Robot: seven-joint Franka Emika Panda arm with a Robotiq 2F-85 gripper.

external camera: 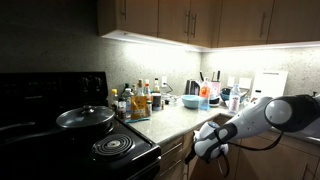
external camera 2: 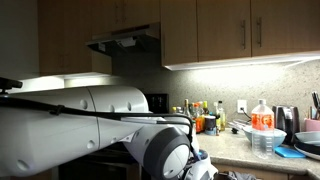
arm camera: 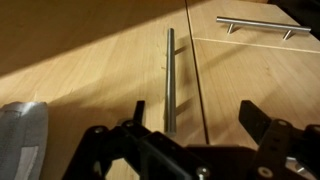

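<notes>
In the wrist view my gripper stands open, its two dark fingers wide apart with nothing held. A long metal bar handle (arm camera: 171,82) on a wooden cabinet door (arm camera: 115,75) runs up from the gap between them. Whether the handle's near end lies level with the fingertips I cannot tell. A second metal handle (arm camera: 262,23) is mounted crosswise on the neighbouring wooden panel (arm camera: 240,60). In exterior view 1 the white arm (external camera: 250,122) reaches down to the lower cabinets below the counter, and the fingers are too small to make out.
The counter edge (external camera: 180,133) runs above the gripper. Several bottles (external camera: 140,100) stand beside the stove (external camera: 112,146), which carries a lidded pan (external camera: 85,117). A large clear bottle (external camera 2: 262,130) stands near the counter's front. A grey object (arm camera: 22,140) shows at the wrist view's left edge.
</notes>
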